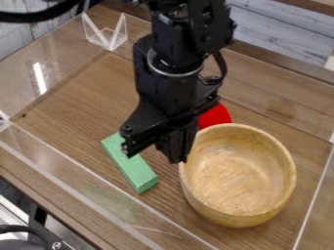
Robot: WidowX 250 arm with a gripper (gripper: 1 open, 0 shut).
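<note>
The black gripper (pixel 167 143) hangs in the middle of the view over the wooden table, shut, with nothing visible between its fingers. Just right of and below its fingertips is a large yellow bowl (pixel 237 181). A green block (pixel 131 166) lies on the table to the lower left of the fingertips. Behind the gripper, a red object (pixel 218 114) is partly hidden by the arm and the bowl.
A clear, thin plastic or wire object (pixel 107 29) stands at the back left. The left part of the table (pixel 72 117) is mostly bare. Dark cables lie at the lower left edge.
</note>
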